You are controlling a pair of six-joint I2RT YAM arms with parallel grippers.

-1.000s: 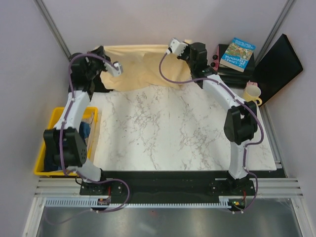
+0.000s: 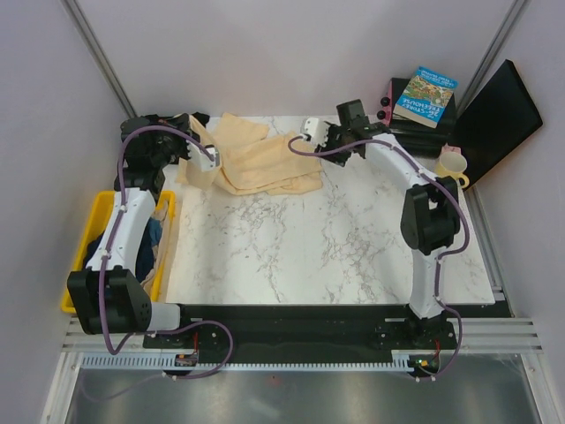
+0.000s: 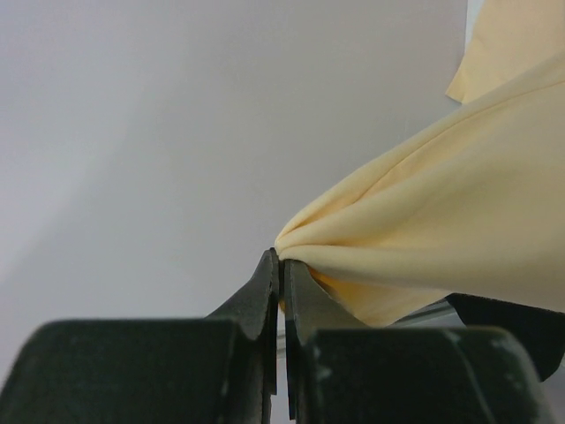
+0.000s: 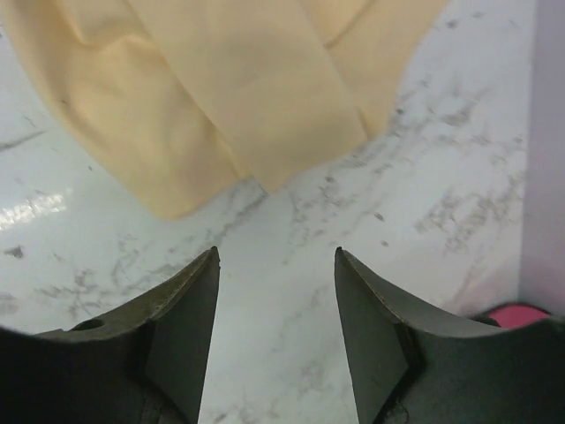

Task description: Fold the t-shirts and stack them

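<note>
A cream t-shirt [image 2: 269, 168] lies loosely spread at the back of the marble table. My left gripper [image 2: 194, 141] holds its left end raised, shut on a gathered fold of cloth [image 3: 424, 212] in the left wrist view. My right gripper is open above bare table, with nothing between its fingers, just beside the shirt's right corner [image 4: 300, 132].
A yellow bin [image 2: 88, 230] with dark clothes stands at the left. At the back right are a book [image 2: 425, 93] on dark boxes, a black screen [image 2: 503, 115] and a mug [image 2: 450, 166]. The front and middle of the table [image 2: 327, 256] are clear.
The shirt, earlier held stretched at the back by both grippers, now lies on the table except its left end. My right gripper let go of the shirt.
</note>
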